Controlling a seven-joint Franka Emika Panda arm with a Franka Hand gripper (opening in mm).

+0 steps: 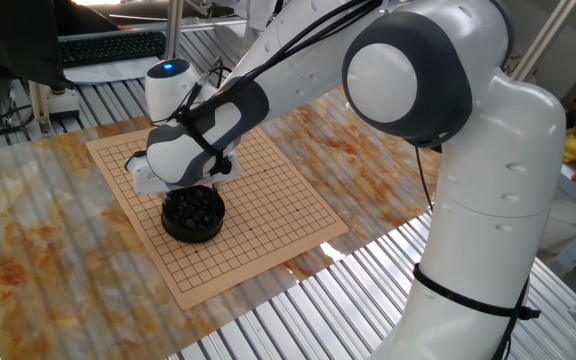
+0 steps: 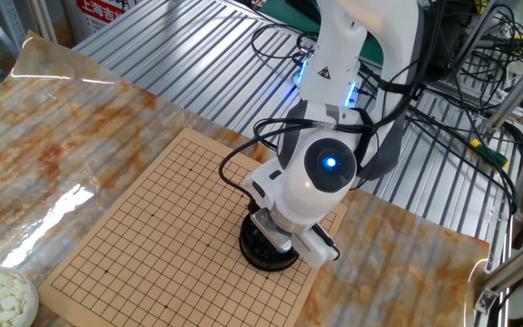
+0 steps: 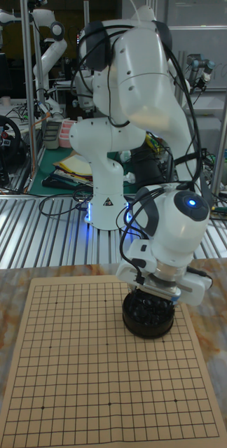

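A round black bowl full of black pieces sits on the tan gridded board. My gripper points down at the bowl, its body over the bowl's rear side. In exterior view 2 the gripper's body covers much of the bowl. Exterior view 3 shows the gripper low against the back part of the bowl. The fingertips are small and dark against the bowl, so how far apart they stand is unclear, as is whether they touch the rim or the pieces.
A white bowl of white pieces stands left of the board in exterior view 2. Most of the board is bare. Marbled sheeting covers the table around it, with ribbed metal decking beyond. A keyboard lies farther back.
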